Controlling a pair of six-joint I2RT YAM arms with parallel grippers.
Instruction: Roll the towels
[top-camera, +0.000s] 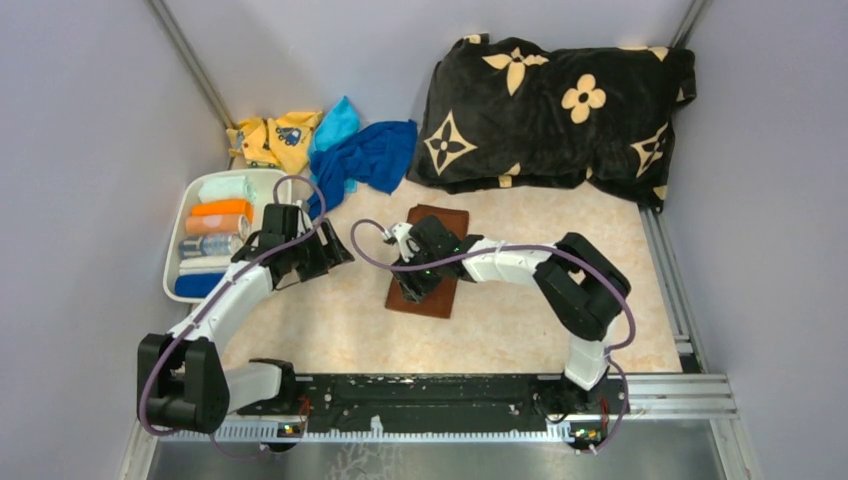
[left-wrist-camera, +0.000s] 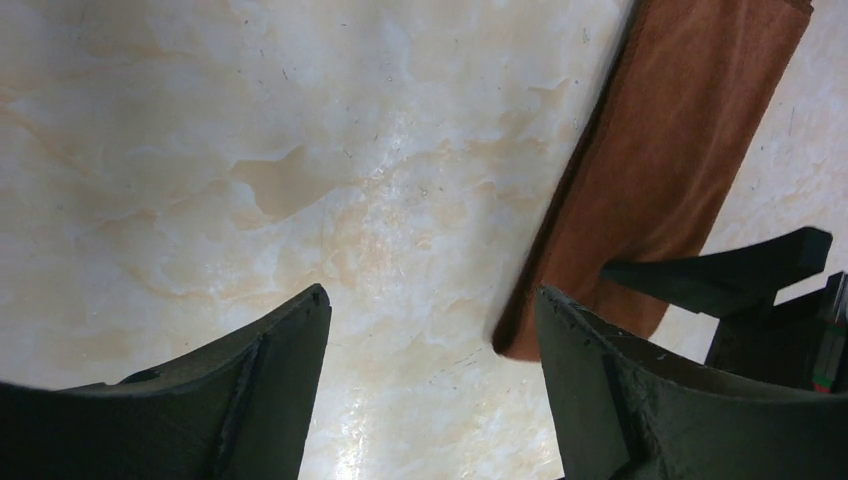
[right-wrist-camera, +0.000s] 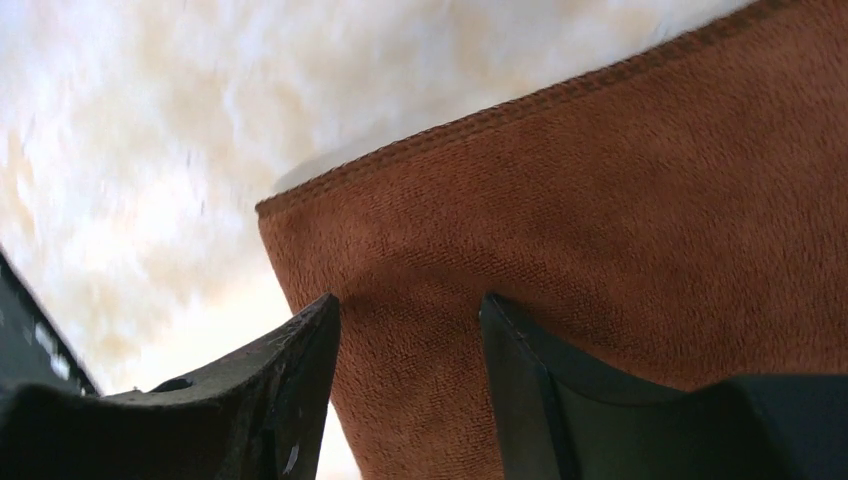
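Observation:
The brown towel (top-camera: 434, 300) lies folded into a narrow rectangle on the middle of the table, its long side running front to back. Over its left part, my right gripper (top-camera: 405, 284) is open; in the right wrist view the towel (right-wrist-camera: 560, 210) spreads beneath and between the fingertips, with none of it visibly pinched. My left gripper (top-camera: 338, 254) stands open to the left of the towel, with only bare table between its fingers in the left wrist view. There, a dark finger of the right gripper reaches over the towel (left-wrist-camera: 660, 170).
At the left, a white bin (top-camera: 172, 250) holds several rolled towels. Yellow cloths (top-camera: 283, 143) and a blue towel (top-camera: 375, 155) lie at the back left, a black patterned blanket (top-camera: 550, 120) at the back right. Bare table (top-camera: 340, 330) lies in front.

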